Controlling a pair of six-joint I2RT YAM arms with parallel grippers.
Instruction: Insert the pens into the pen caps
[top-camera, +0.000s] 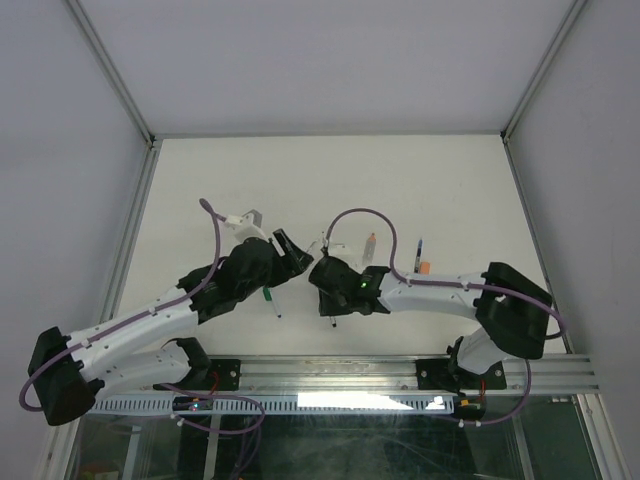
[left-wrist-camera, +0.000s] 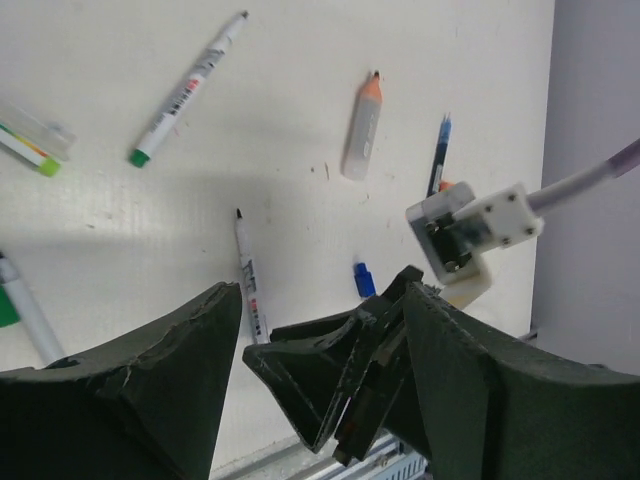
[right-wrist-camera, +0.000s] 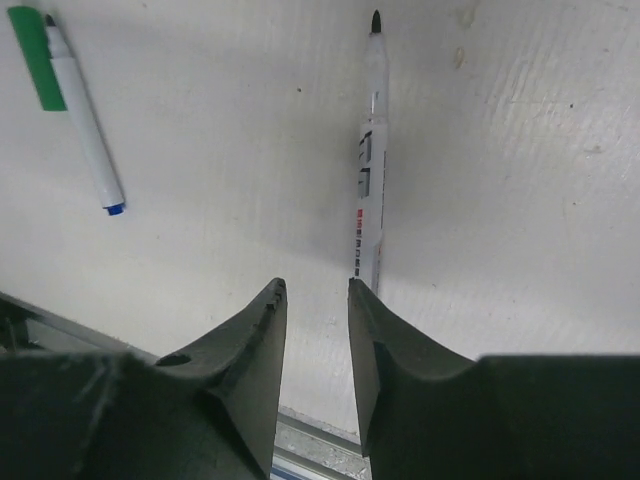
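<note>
A white pen (right-wrist-camera: 372, 180) with its dark tip bare lies below my right gripper, whose fingers stand part open just short of it. My left gripper (top-camera: 295, 250) is raised further up and left; its fingers look parted in the top view, and its inner finger edges are out of clear view. In the left wrist view a green-tipped white pen (left-wrist-camera: 185, 95) lies above, with another white pen (left-wrist-camera: 35, 315) at left. The right wrist view shows a green cap (right-wrist-camera: 38, 60) beside a blue-ended pen (right-wrist-camera: 90, 135).
An orange-tipped pen (left-wrist-camera: 363, 130), a dark blue pen (left-wrist-camera: 438, 160) and a small blue cap (left-wrist-camera: 363, 280) lie to the right. The back of the table (top-camera: 330, 170) is clear.
</note>
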